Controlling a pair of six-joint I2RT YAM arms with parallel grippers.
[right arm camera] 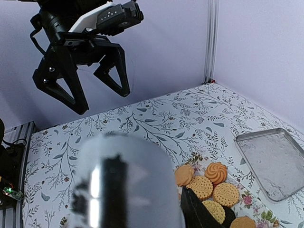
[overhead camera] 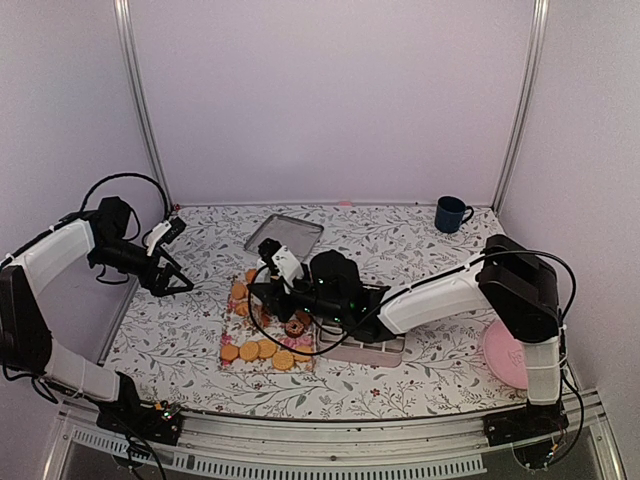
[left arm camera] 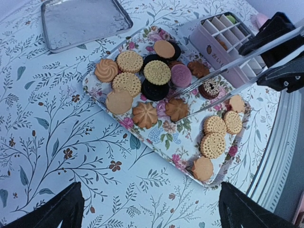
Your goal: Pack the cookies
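A floral tray of assorted cookies [left arm camera: 126,84] lies at the table's middle-left, beside a pink compartment box [left arm camera: 214,47] holding a few items. My right gripper [overhead camera: 268,292] hangs low over the tray, its long clear fingers reaching among the cookies near the pink and brown ones; whether anything is between them is unclear, and in the right wrist view a blurred finger hides much. My left gripper [overhead camera: 168,282] stands open at the left, above bare tablecloth.
An empty metal tray [overhead camera: 290,225] lies behind the cookie tray. A dark mug [overhead camera: 450,213] stands at the back right and a pink plate [overhead camera: 505,355] at the front right. The left part of the table is clear.
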